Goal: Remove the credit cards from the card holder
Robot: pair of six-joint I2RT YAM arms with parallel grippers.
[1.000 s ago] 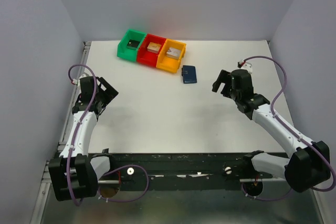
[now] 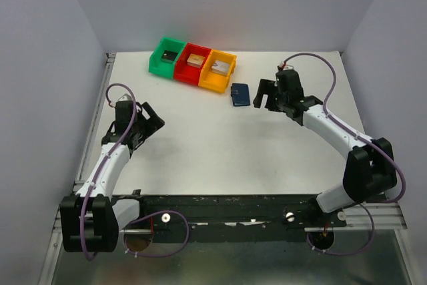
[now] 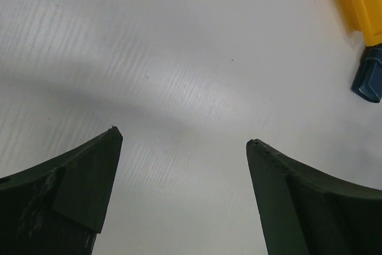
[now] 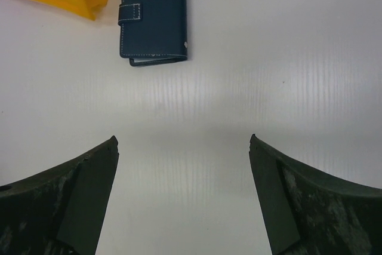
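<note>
The dark blue card holder [image 2: 240,95] lies flat and closed on the white table, just right of the yellow bin. In the right wrist view the holder [image 4: 154,16] is near the top, its strap on the left side and its cover slightly lifted along the lower edge. No cards show; any inside are hidden. A corner of the holder [image 3: 370,74] appears at the right edge of the left wrist view. My right gripper [image 2: 256,99], open and empty, is a short way right of the holder. Far off to the left, my left gripper [image 2: 157,114] also stands open and empty.
Joined green [image 2: 157,63], red [image 2: 189,75] and yellow [image 2: 215,82] bins stand at the back, each with something small inside. The middle and front of the table [image 2: 207,151] are bare.
My right arm has moved left and slightly back, closer to the card holder. The left gripper has shifted right and a little forward. The holder and bins stay where they were.
</note>
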